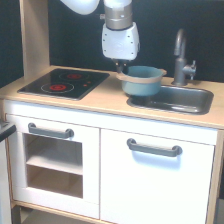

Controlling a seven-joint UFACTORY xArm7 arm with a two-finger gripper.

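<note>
A blue-grey pot (143, 86) with tan handles is over the left part of the sink (188, 98); whether its base touches the basin cannot be told. My white gripper (122, 69) comes down from above at the pot's left side and is shut on the pot by its left handle or rim. The fingertips are small and partly lost against the dark wall, so the exact contact is hard to make out.
A black stovetop (64, 83) with red rings lies empty at the left. Behind the sink rises a grey faucet (181, 60), to the pot's right. Wooden counter (100, 98) between stove and sink is bare. White cabinet doors (140, 182) below are closed.
</note>
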